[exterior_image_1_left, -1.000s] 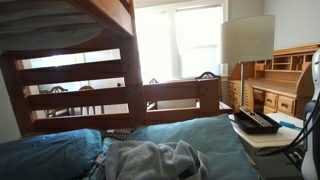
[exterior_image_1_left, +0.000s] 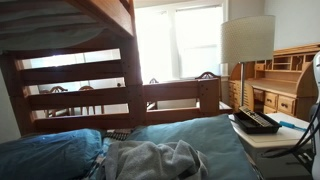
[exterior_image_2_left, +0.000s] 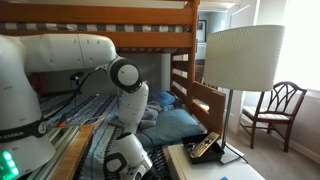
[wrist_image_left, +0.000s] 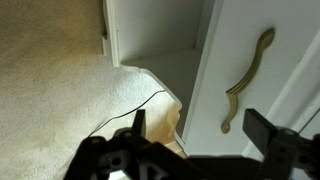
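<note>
In the wrist view, my gripper stands open with nothing between its fingers. Beyond it is a white front panel (wrist_image_left: 213, 105) carrying a curved bronze handle (wrist_image_left: 249, 78). The handle lies above the right finger, apart from it in the picture; its depth distance is hard to judge. Left of the panel shows a white hollow (wrist_image_left: 160, 75), which looks like the inside of a drawer or shelf. In exterior view 2 the white arm (exterior_image_2_left: 128, 75) bends down beside the bed, and its lower end (exterior_image_2_left: 128, 157) is low in the picture; the fingertips cannot be made out there.
A white nightstand top (exterior_image_2_left: 205, 168) holds a black tray (exterior_image_2_left: 204, 147) with items, near a lamp (exterior_image_2_left: 242, 58). The bed (exterior_image_1_left: 190, 132) with a grey blanket (exterior_image_1_left: 150, 160) stands beside it. A thin dark cable (wrist_image_left: 125, 112) crosses the pale carpet (wrist_image_left: 50, 80).
At the right edge of exterior view 1, the dark cables and white arm part have shifted slightly. The bed, lamp and tray stay where they were.
</note>
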